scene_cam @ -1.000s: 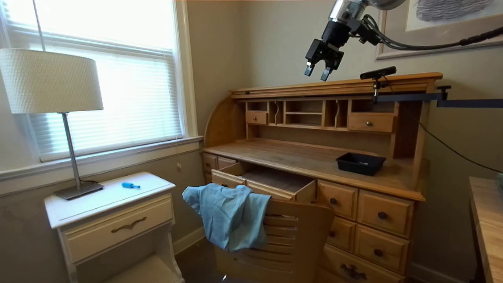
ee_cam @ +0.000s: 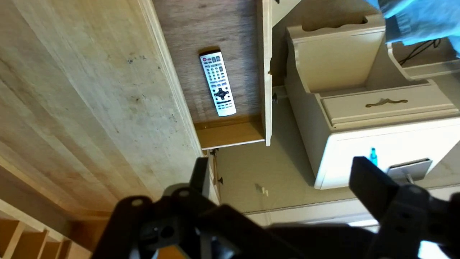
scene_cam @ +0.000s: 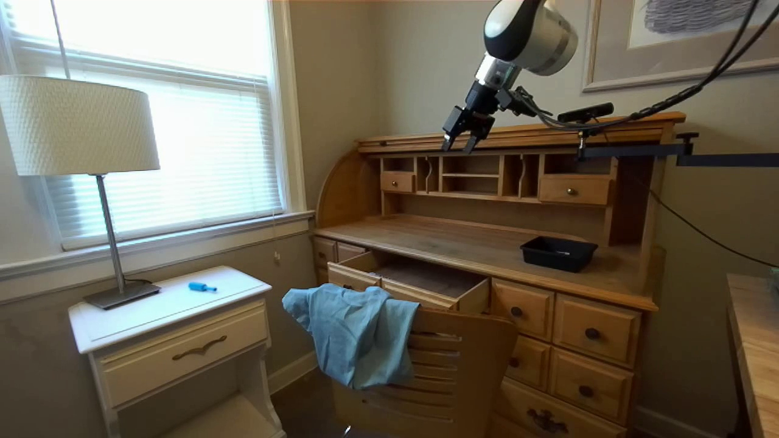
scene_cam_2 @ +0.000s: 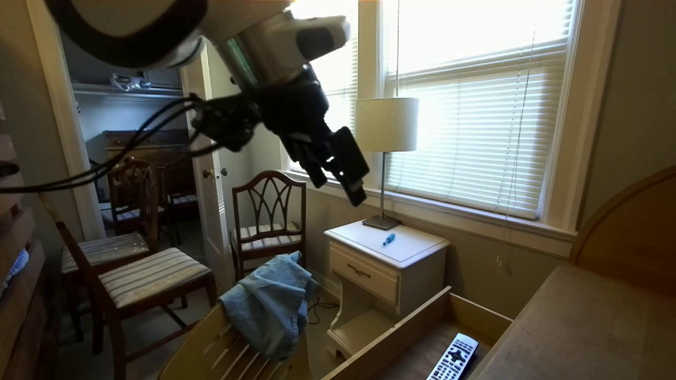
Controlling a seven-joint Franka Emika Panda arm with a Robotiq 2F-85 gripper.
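Observation:
My gripper [scene_cam: 458, 142] hangs in the air above the roll-top desk, its fingers spread with nothing between them. In the wrist view the two dark fingers [ee_cam: 199, 176] stand wide apart. Well below lies a silver remote control [ee_cam: 218, 84], inside the pulled-out desk drawer [ee_cam: 233, 131]. Exterior view 2 also shows the remote [scene_cam_2: 453, 358] in that drawer; in exterior view 1 it is hidden. A blue marker-like object [scene_cam: 202, 287] rests on the white nightstand [scene_cam: 241, 285]. A light blue cloth [scene_cam: 354, 332] drapes over the wooden chair's back [scene_cam: 467, 358].
On the desktop [scene_cam: 453, 241] sits a black tray [scene_cam: 558, 253] with something small inside. A tall lamp [scene_cam: 109, 219] stands on the nightstand. The chair back rises close in front of the drawer. Most of the desktop is bare.
The arm has moved left and down in exterior view 1, bringing the gripper lower over the desk. The drawer, cloth, tray and blue object have stayed put.

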